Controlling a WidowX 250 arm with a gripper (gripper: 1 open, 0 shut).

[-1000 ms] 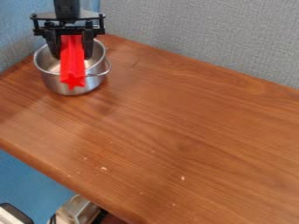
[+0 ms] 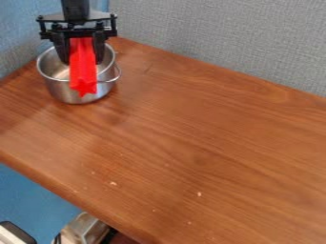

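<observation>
My gripper [image 2: 79, 43] hangs over a steel pot [image 2: 63, 89] at the back left of the wooden table, in the camera view. A long red object [image 2: 83, 69] hangs between its fingers, reaching down across the pot's opening to a wider, jagged lower end near the front rim. Whether it touches the pot is hard to tell. The black fingers are partly hidden behind the red object and appear closed on it.
The table [image 2: 216, 152] is clear to the right and front apart from small pale specks. A grey fabric wall [image 2: 230, 38] stands behind. Metal and dark items [image 2: 83, 229] lie beyond the table's front-left edge.
</observation>
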